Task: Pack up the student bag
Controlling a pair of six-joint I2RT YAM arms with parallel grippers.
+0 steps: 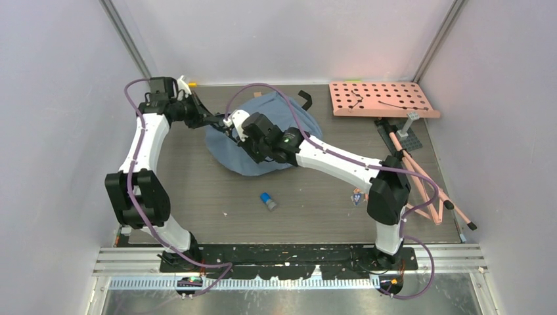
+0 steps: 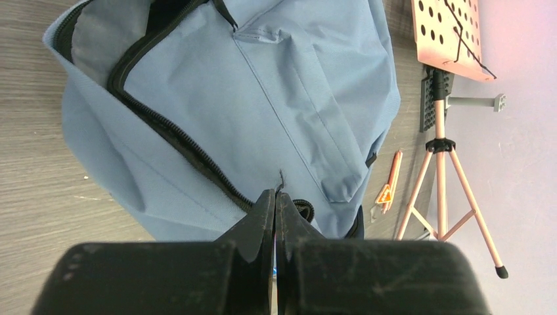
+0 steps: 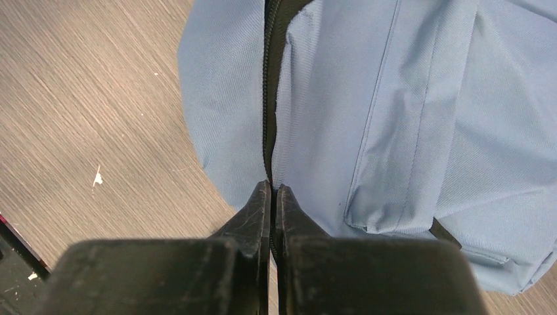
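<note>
The blue-grey fabric bag [image 1: 259,167] lies on the table, its middle and left edge partly covered by both arms in the top view. Its dark zipper [image 2: 190,147] runs down to my left gripper in the left wrist view. That gripper is shut, and a thin dark sliver shows just past its tips; whether it is held cannot be told. In the right wrist view my right gripper is shut on the bag's dark zipper edge. A gap in the bag stands open at upper left of the left wrist view, the inside mostly light grey.
A blue-capped tube [image 1: 268,201] lies in front of the bag. Toward the right stand a pink perforated board [image 1: 381,98] and a pink tripod [image 1: 420,170]. A small colourful item [image 1: 356,196] sits near the right arm. Bare table shows at front left.
</note>
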